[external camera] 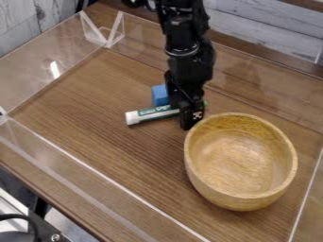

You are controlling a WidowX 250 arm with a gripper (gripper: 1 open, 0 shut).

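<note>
My black gripper [190, 112] is low at the middle of the table, over a white and green tube [149, 114] that lies slanted on the wood. A small blue object [159, 95] sits just behind the tube, partly hidden by the arm. The fingertips are dark and overlap the tube's right part, so whether they touch or hold it is unclear.
A large yellow bowl [239, 180] stands at the front right, close beside the gripper. The wooden table [76, 132] is clear at the left and front left. A black cable shows at the lower left corner.
</note>
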